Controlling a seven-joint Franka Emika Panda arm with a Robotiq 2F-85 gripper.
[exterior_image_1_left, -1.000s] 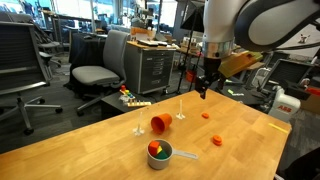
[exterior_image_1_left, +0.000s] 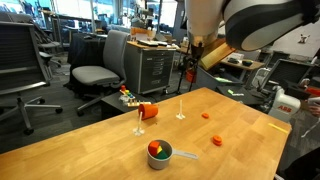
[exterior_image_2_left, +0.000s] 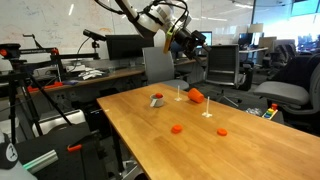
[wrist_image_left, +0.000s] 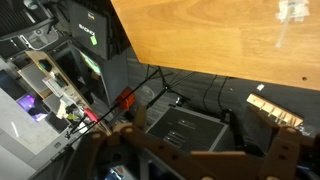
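Note:
High over the far side of the table hangs my gripper (exterior_image_1_left: 190, 70), well clear of everything lying there. Its fingers stand apart in the wrist view, the dark fingers at the lower edge with nothing between them. An orange cup (exterior_image_1_left: 149, 110) lies on its side on the wooden table (exterior_image_1_left: 75, 150). Nearer the front is a small metal pot (exterior_image_1_left: 159, 160) with a handle, holding red, yellow and green pieces (exterior_image_1_left: 155, 148). Two small orange-red pieces lie loose: one piece (exterior_image_1_left: 217, 140) nearer, another piece (exterior_image_1_left: 205, 115) farther off.
Two thin white uprights, one (exterior_image_1_left: 140, 124) beside the cup and another (exterior_image_1_left: 181, 108) farther right, rise from the table. Colored blocks (exterior_image_1_left: 128, 97) are at the far edge. An office chair (exterior_image_1_left: 101, 75) stands behind. The table's left part is bare.
My arm has risen and come toward the camera. The orange cup has shifted back and slightly left, and now lies turned more sideways. Pot and loose pieces stay put.

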